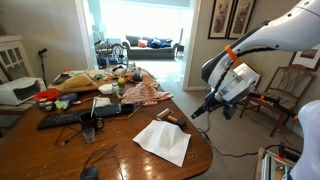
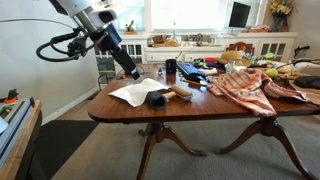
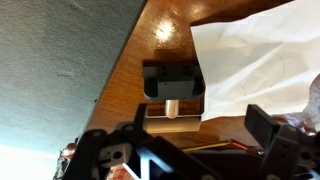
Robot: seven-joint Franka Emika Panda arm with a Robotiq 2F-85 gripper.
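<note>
My gripper stands open in the wrist view, nothing between its fingers. In that view a black block-like object (image 3: 172,80) with a short wooden part lies beneath it near the table edge, and a wooden block (image 3: 172,125) sits close by. Both also show in exterior view 2, the black object (image 2: 155,101) in front of the wooden piece (image 2: 179,93). A white cloth or paper sheet (image 1: 162,141) lies flat beside them. Exterior view 1 has my gripper (image 1: 200,110) off the table's right edge, above the tabletop height.
On the table (image 1: 135,165) are a dark mug (image 1: 91,122), a keyboard (image 1: 62,119), cables and an orange-striped cloth (image 1: 89,80). Clutter crowds the far end. Some bare wood shows at the near side. A wooden chair (image 1: 290,85) stands behind the arm.
</note>
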